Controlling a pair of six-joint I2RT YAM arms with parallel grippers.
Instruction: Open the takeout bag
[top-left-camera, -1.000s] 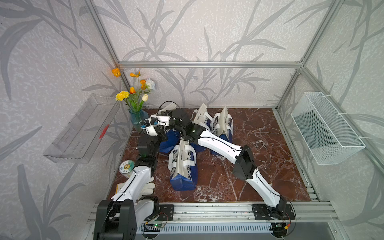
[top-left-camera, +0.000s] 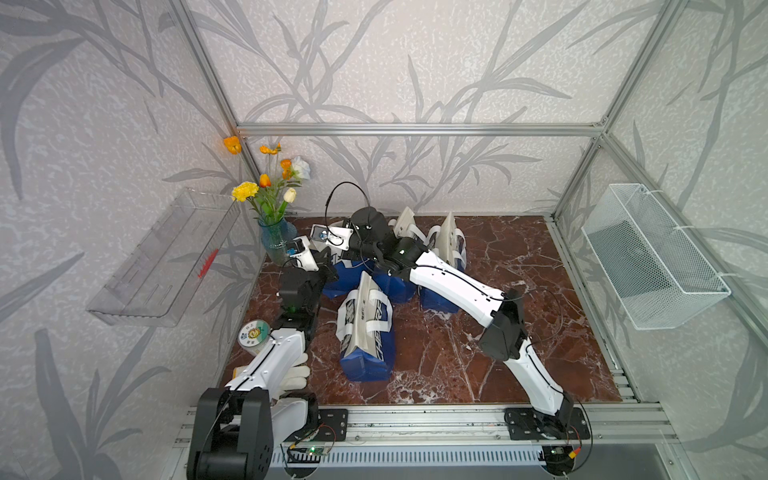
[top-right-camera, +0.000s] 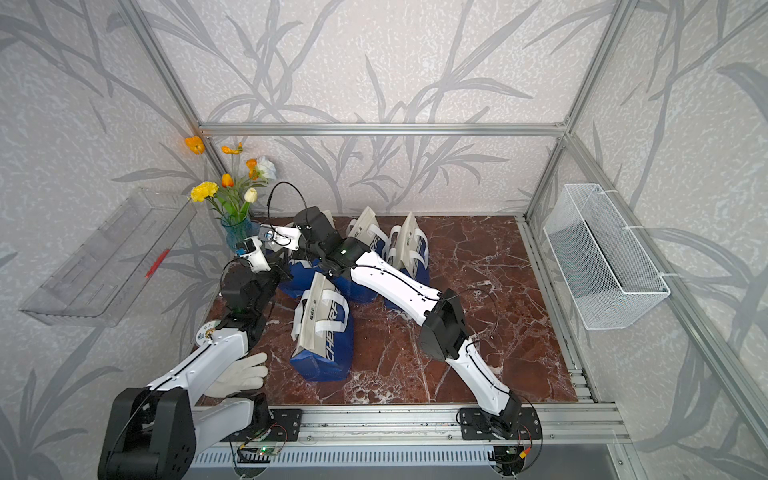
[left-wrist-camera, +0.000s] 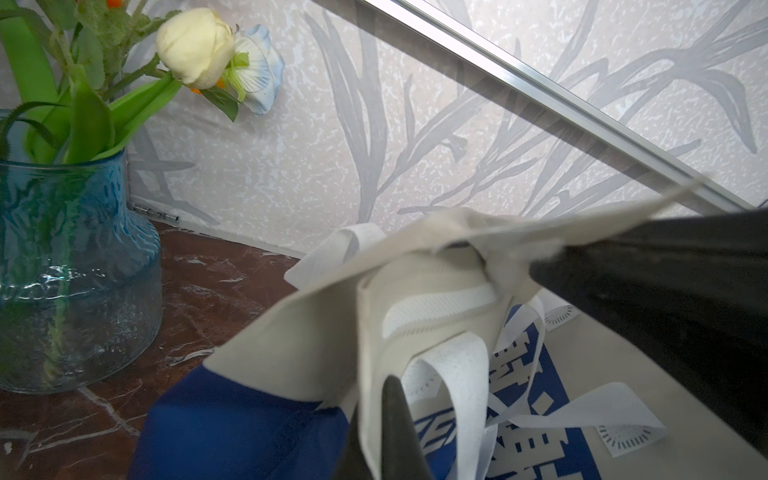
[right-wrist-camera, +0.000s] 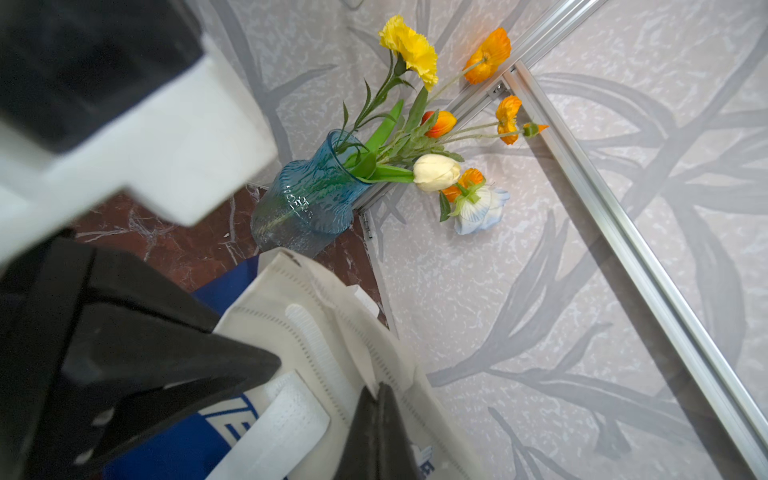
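A blue takeout bag (left-wrist-camera: 216, 432) with a cream top (right-wrist-camera: 304, 336) and white straps stands at the back left, partly hidden by both arms in the top views. My left gripper is shut on the cream fabric edge, which runs down into its fingertips. My right gripper is shut as well, with the cream top edge pinched at its tips. The two grippers are close together over the bag (top-left-camera: 340, 276).
A vase of flowers (top-left-camera: 276, 240) stands just left. Other bags (top-left-camera: 364, 360) stand at the front middle and back. A tin (top-left-camera: 254, 336) and glove lie front left. The right of the table is clear.
Over the last second my right arm has shifted right and slightly up. My left gripper has risen slightly.
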